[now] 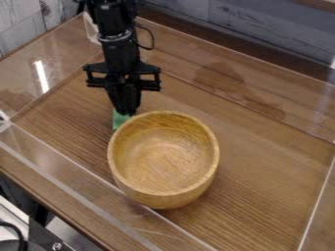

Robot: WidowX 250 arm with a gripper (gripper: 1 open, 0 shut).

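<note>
My gripper (127, 96) hangs in the upper middle of the camera view, low over a green object (120, 121) that lies just behind a large tan bowl (163, 157). The green object is mostly covered by the gripper and the bowl's rim. The fingertips are dark and small; whether anything is between them is unclear.
The wooden table (262, 108) is mostly clear on the right and across the back. A pale object (92, 29) stands at the back left behind the arm. A dark cable lies at the lower left edge.
</note>
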